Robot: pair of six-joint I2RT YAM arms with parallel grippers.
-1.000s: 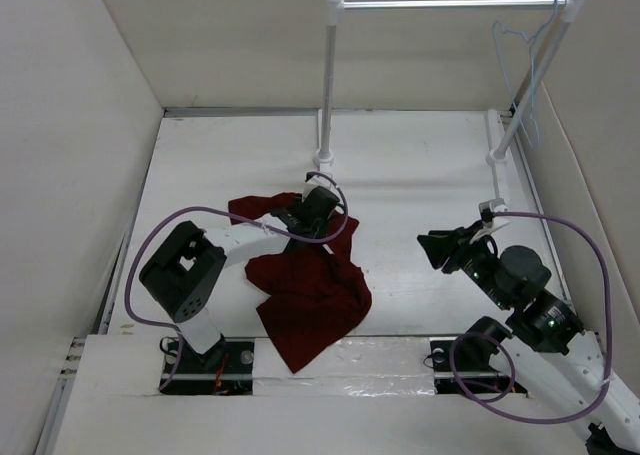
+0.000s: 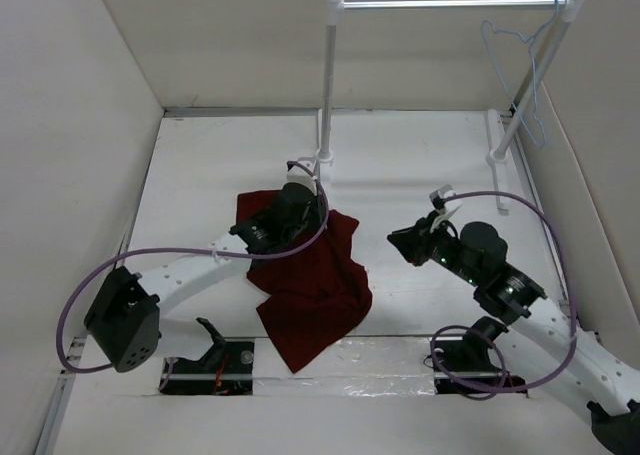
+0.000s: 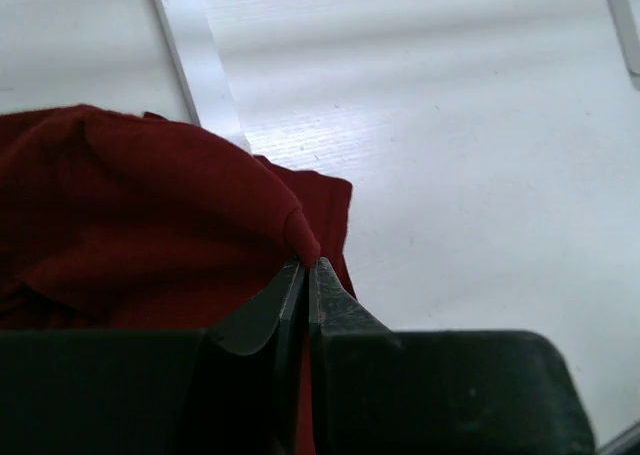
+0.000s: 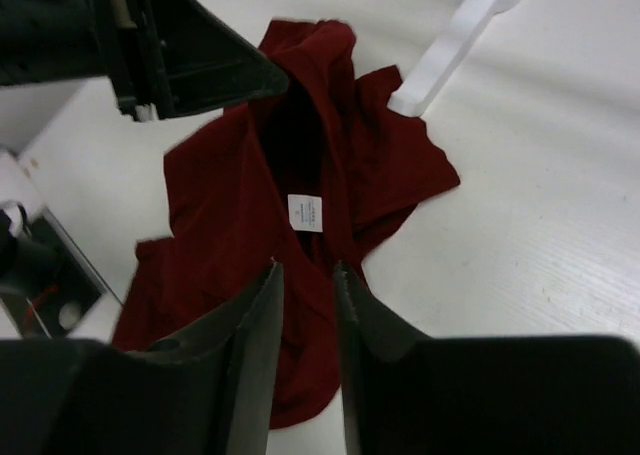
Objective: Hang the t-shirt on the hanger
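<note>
The dark red t shirt (image 2: 310,305) lies crumpled on the white floor, a small white label (image 4: 305,213) showing in the right wrist view. My left gripper is shut on a fold of it, which is raised in the right wrist view. My right gripper is part open above the floor to the right of the shirt, with nothing between its fingers. A light blue hanger (image 2: 533,65) hangs at the right end of the rack's rail (image 2: 450,5).
The rack's white posts (image 2: 329,75) and feet (image 4: 450,50) stand at the back, one foot reaching beside the shirt. The floor is clear between the shirt and the right side.
My left gripper has risen and moved slightly left, lifting part of the shirt. My right gripper has moved left and up toward the shirt. The hanger has swung a little.
</note>
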